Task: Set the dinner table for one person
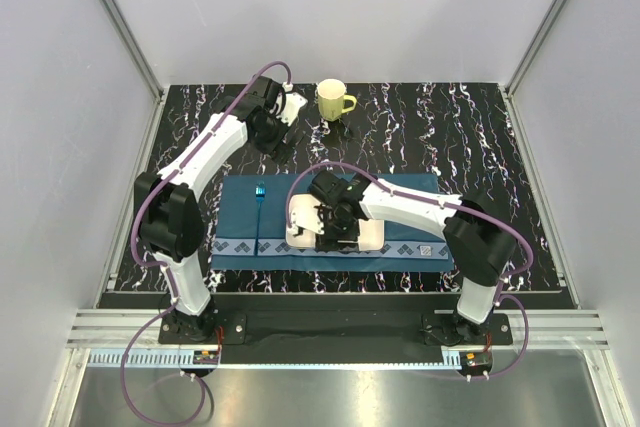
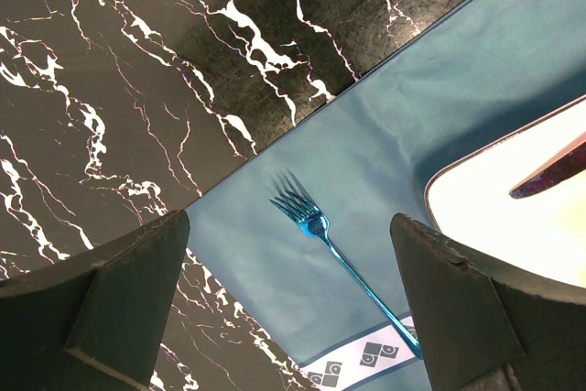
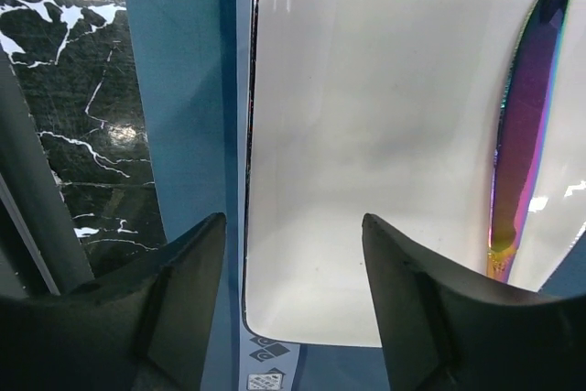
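Observation:
On the blue placemat [image 1: 405, 187] lies a cream rectangular plate [image 1: 372, 237]. A blue fork [image 1: 258, 219] rests on the mat to its left, tines toward the back. My right gripper [image 1: 337, 245] is over the plate, its fingers apart with nothing between them. Beside it in the right wrist view, an iridescent purple knife [image 3: 526, 125] shows against the plate; the tip of a purple blade [image 2: 554, 174] enters the left wrist view too. Behind the mat my left gripper [image 1: 275, 152] hangs open and empty. A pale yellow mug [image 1: 332, 100] stands at the back.
Black marbled tabletop [image 1: 470, 137] is clear at the back right. White walls [image 1: 330, 7] close in the back and sides. Both arms reach in from the front, the right one passing over the right half of the mat.

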